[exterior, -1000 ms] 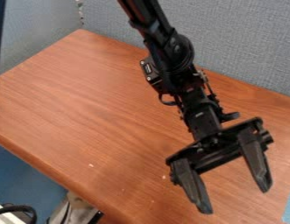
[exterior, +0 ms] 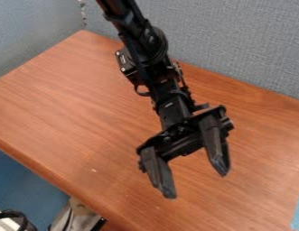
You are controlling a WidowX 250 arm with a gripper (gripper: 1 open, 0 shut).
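Note:
My black gripper [exterior: 191, 179] hangs from the arm over the right-middle part of the wooden table, its two fingers spread open with bare tabletop showing between them. The arm comes down from the top of the camera view and partly hides the table behind it.
The tabletop is clear apart from tiny pale specks. Grey padded walls [exterior: 236, 41] stand along the back and left. Some cables and pale equipment [exterior: 73, 217] sit below the table's near-left edge.
My gripper has moved leftward and up in the view, from the lower right toward the middle of the table. It has stayed open.

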